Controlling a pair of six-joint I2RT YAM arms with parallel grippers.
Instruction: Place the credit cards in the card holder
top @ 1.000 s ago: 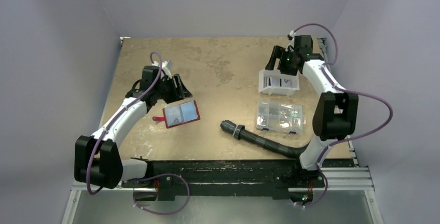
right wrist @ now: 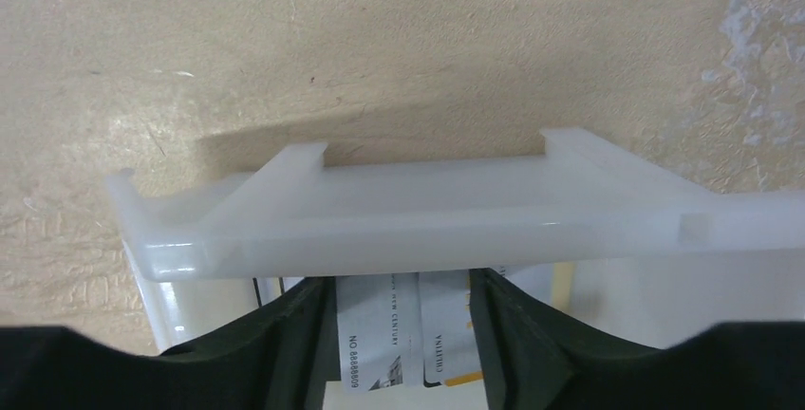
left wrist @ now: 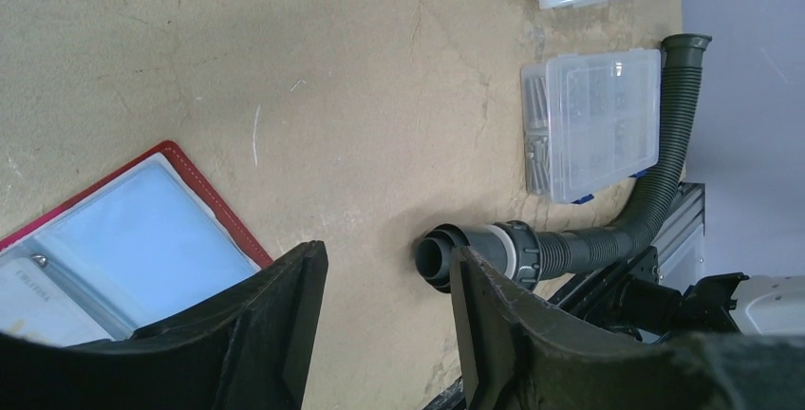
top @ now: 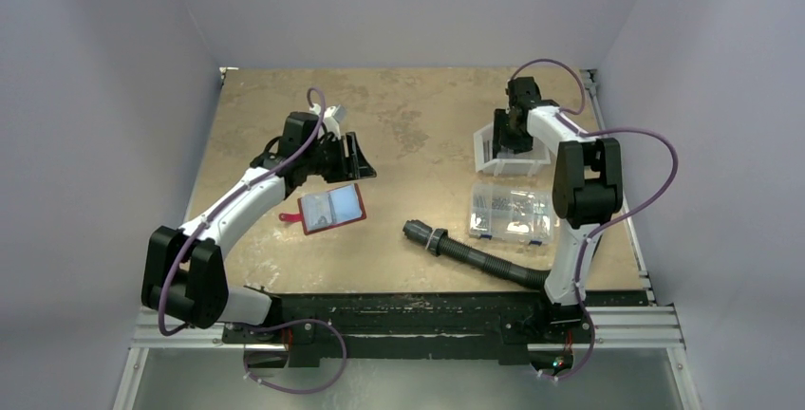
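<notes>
In the top view the card holder (top: 331, 209), red-edged with clear pockets, lies open at the left of the table. My left gripper (top: 360, 157) hangs above and beyond its right corner, open and empty. The holder's red edge (left wrist: 215, 199) shows at the lower left in the left wrist view. Pale printed cards, among them a silver-grey card (right wrist: 378, 329) and a card beside it (right wrist: 448, 320), are in the white box (right wrist: 427, 225). My right gripper reaches into that box, its fingers apart on either side of these cards. The box wall hides their upper parts.
A clear lidded organizer box (top: 512, 213) sits just in front of the white box. A dark ribbed hose (top: 484, 260) lies along the front right. Between holder and boxes the tabletop (top: 418, 154) is bare.
My right gripper has come down into the white box, moving forward and slightly left. The left gripper has shifted right, away from above the holder. Box and holder show little change.
</notes>
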